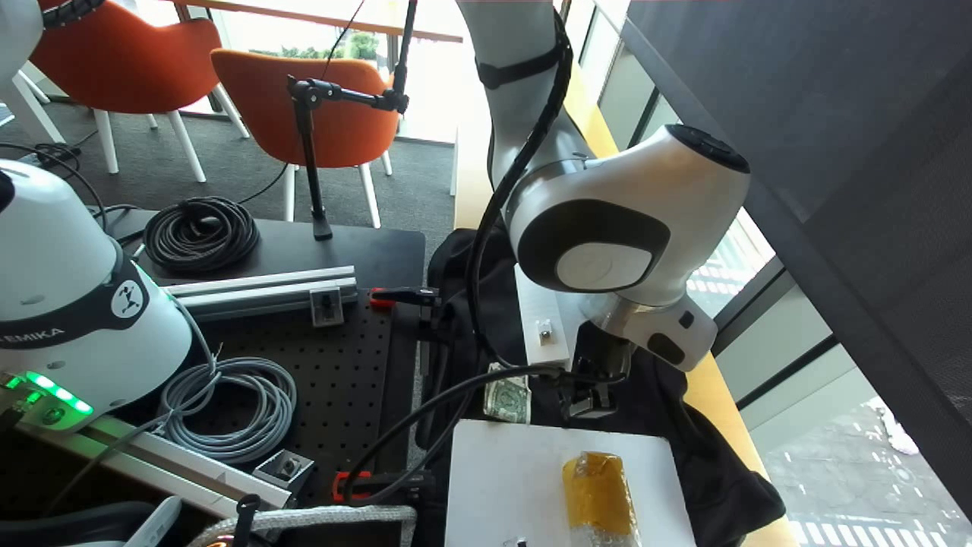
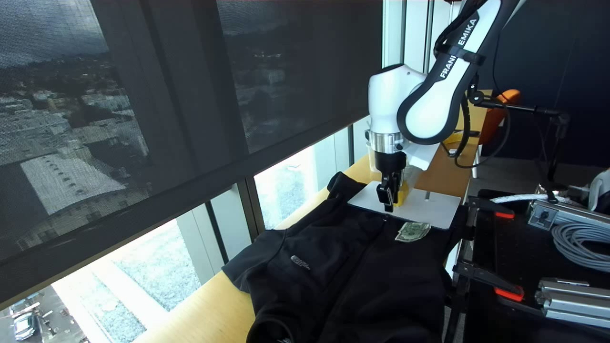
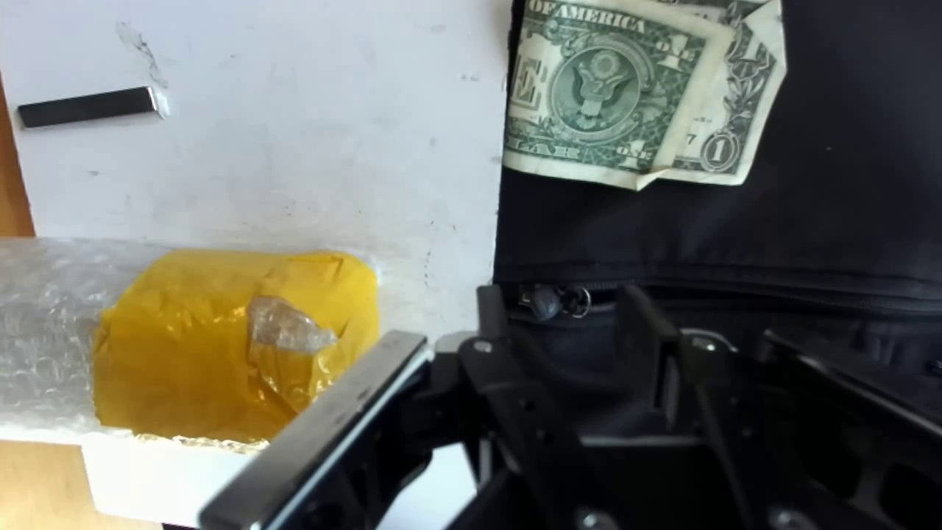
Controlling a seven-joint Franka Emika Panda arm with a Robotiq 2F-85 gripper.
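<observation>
A black jacket point(image 2: 354, 280) lies spread along the window ledge. Its zipper pull point(image 3: 544, 303), with a small metal ring, shows in the wrist view beside the white board's edge. My gripper is open, its two black fingertips on either side of the pull in that view, and nothing is held between them. In exterior view 2 the gripper point(image 2: 389, 208) points down above the meeting of board and jacket; its exact height is hard to tell. Folded dollar bills point(image 3: 609, 97) rest on the jacket against the board.
On the white board point(image 3: 265, 177) lie a roll of yellow tape and bubble wrap point(image 3: 221, 336) and a small dark bar point(image 3: 85, 107). A black clamp point(image 2: 492, 280) stands at the table edge. The window blind point(image 2: 309, 74) hangs close to the arm.
</observation>
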